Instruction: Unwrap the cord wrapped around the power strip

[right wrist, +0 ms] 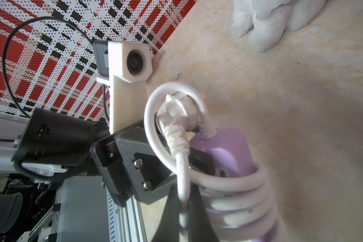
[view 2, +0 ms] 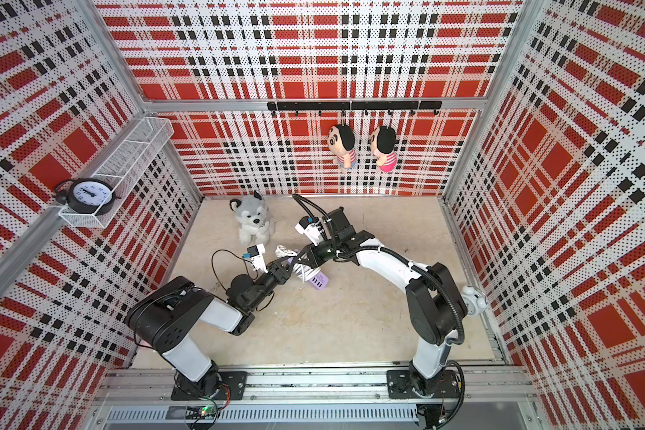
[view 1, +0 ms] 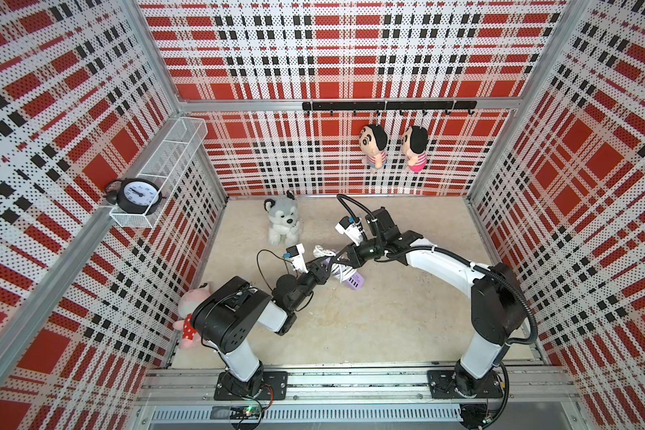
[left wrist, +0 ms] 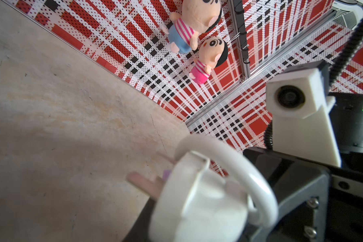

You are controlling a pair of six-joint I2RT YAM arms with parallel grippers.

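Near the table's middle is a purple power strip (view 1: 352, 281), with white cord (view 1: 342, 271) wound around it in several turns. My left gripper is shut on the strip's end, beside the cord turns; in the left wrist view the white plug (left wrist: 201, 201) covers its fingers. That plug (right wrist: 178, 112) hangs over the left gripper with a loop of cord around it. From the plug, a length of cord (right wrist: 183, 181) runs down to my right gripper. The right fingers are shut along this cord; whether they pinch it cannot be made out.
A grey plush dog (view 1: 283, 220) sits behind the strip to the left. A pink plush toy (view 1: 190, 315) lies by the left wall. The two wrists are close together over the strip. Table surface (view 1: 401, 322) is bare in front, but a white object lies at the right edge.
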